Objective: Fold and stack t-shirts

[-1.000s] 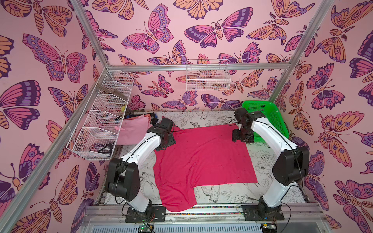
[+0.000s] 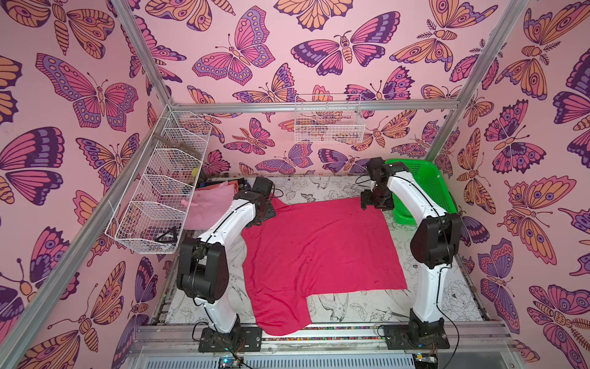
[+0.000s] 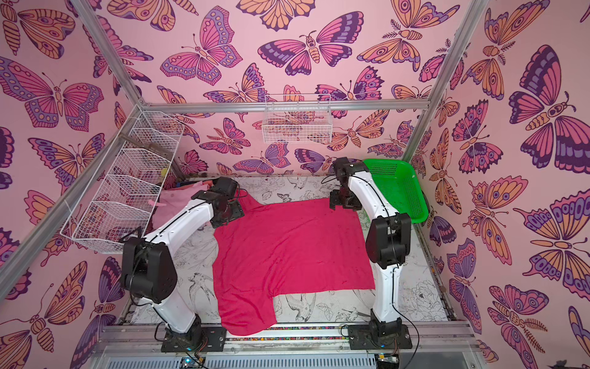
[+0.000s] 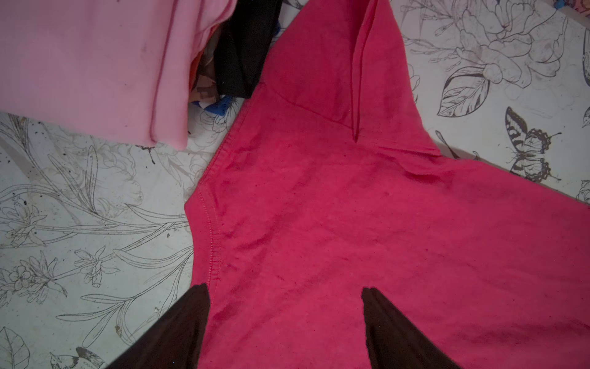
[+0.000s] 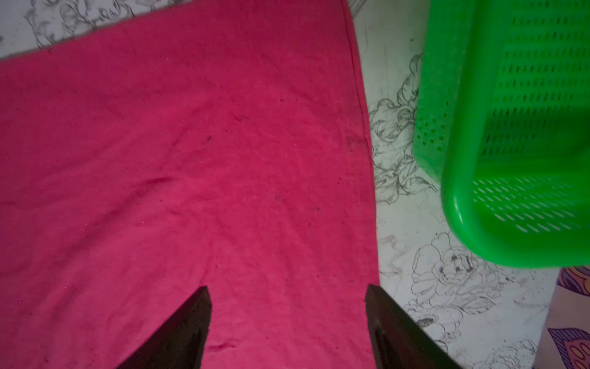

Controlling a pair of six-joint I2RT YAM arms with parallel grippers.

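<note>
A red t-shirt [image 2: 332, 246] lies spread over the middle of the table, its lower left part reaching the front edge. In the left wrist view, a folded-over flap [image 4: 393, 80] shows at its upper left. My left gripper [image 2: 263, 218] is open above that upper left area, with nothing between its fingers. My right gripper [image 2: 371, 203] is open above the top right corner, also empty. A folded pink cloth [image 4: 86, 61] lies at the back left beside some dark folded items [image 4: 242, 43].
A green basket [image 5: 473, 184] stands at the back right, close to the red shirt. White wire baskets [image 2: 150, 221] run along the left side, and another wire basket [image 2: 328, 129] hangs at the back. Bare table [image 2: 461, 289] shows along the right.
Both grippers have moved slightly toward the back; the right one has also shifted left, its arm swinging inward. The red shirt shows no visible change.
</note>
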